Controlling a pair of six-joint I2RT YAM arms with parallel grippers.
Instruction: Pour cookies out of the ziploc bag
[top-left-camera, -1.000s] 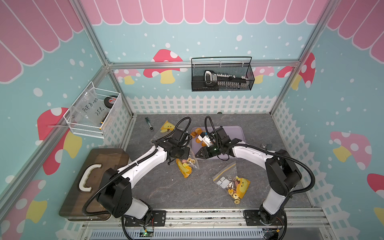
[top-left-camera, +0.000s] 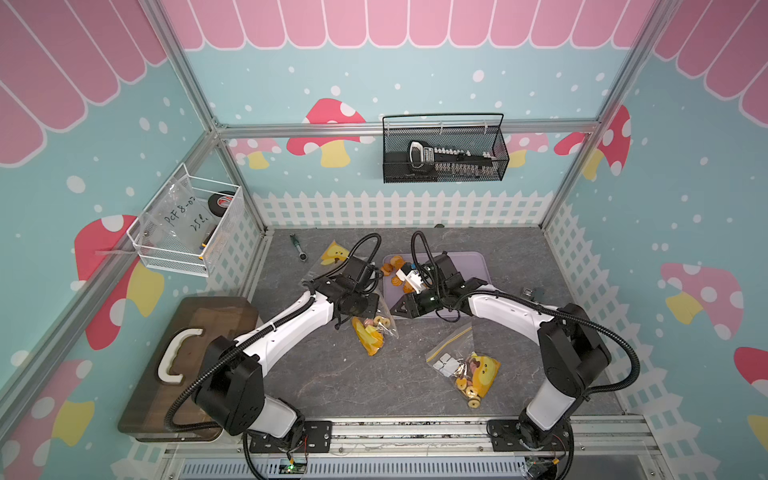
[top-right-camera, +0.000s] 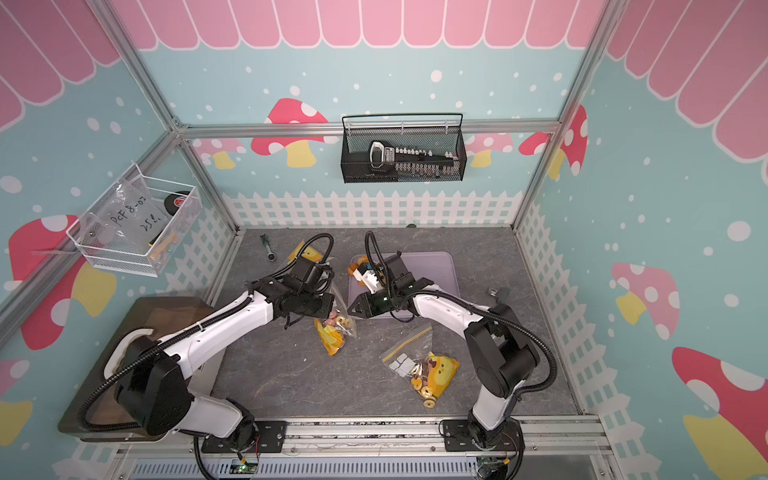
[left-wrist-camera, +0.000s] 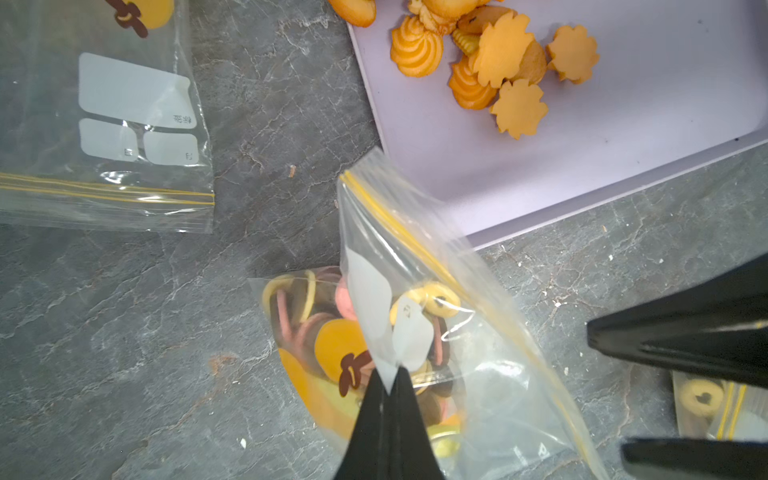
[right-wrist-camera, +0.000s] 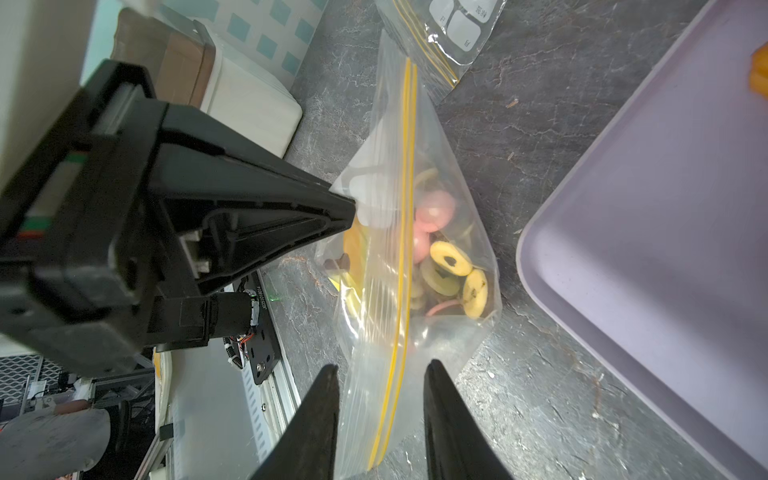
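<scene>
A clear ziploc bag with a yellow zip hangs between my grippers, with ring-shaped and pink cookies inside. My left gripper is shut on the bag's side, with the film pinched at its tips. Around the bag's zip edge, the parted fingers of my right gripper stand to either side without visibly pinching it. Just beyond the bag is the lilac tray; orange and tan cookies lie in its left part. The bag's lower part is partly hidden by the left fingers.
Another bag of cookies lies on the front right of the table. A flattened bag lies left of the tray. A brown case stands at the left edge. The front middle of the table is clear.
The right arm's elbow has shifted slightly, while its gripper stays at about the same place beside the bag. The left arm and the bag look unmoved.
</scene>
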